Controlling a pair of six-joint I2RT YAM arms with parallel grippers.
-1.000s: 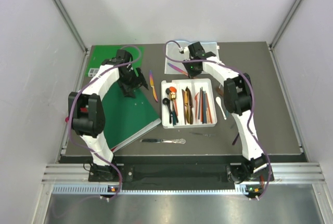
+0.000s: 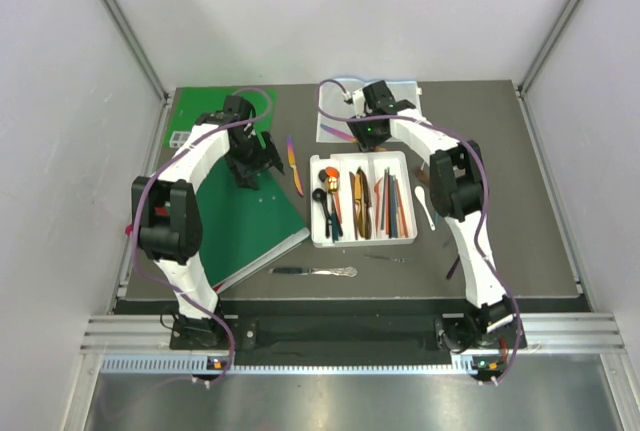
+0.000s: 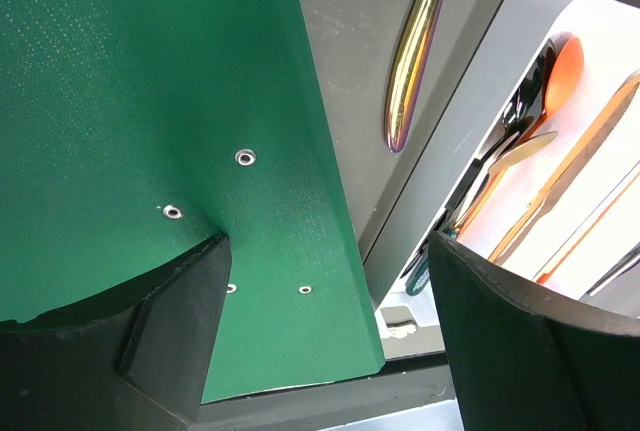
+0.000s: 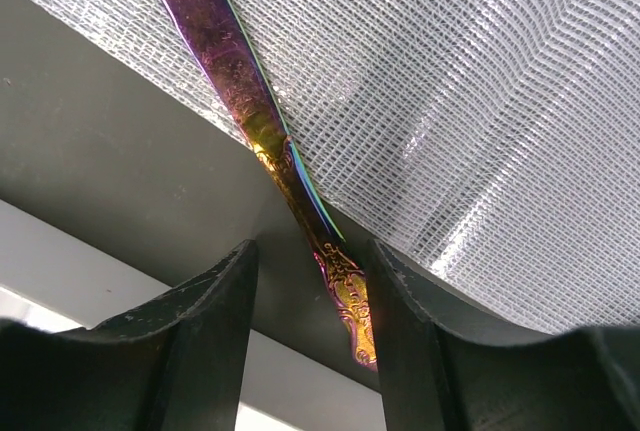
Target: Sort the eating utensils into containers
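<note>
A purple and gold knife (image 4: 262,131) lies across the edge of the pale mesh mat, its handle on the grey table. The right gripper stands open over that handle, which is close to or touching one finger. Over the green board (image 2: 240,221), my left gripper is open with nothing between its fingers. The white divided container (image 2: 360,241) holds spoons at left, gold knives in the middle and several slim utensils at right. Another iridescent knife (image 2: 294,166) lies between board and container.
A dark-handled utensil (image 2: 312,271) and a small fork-like piece (image 2: 388,258) lie in front of the container. To its right is a white spoon (image 2: 425,207). The far right of the table is mostly clear.
In the top view, the knife on the mat has shifted slightly under the right gripper, its angle a little different. The left arm is still.
</note>
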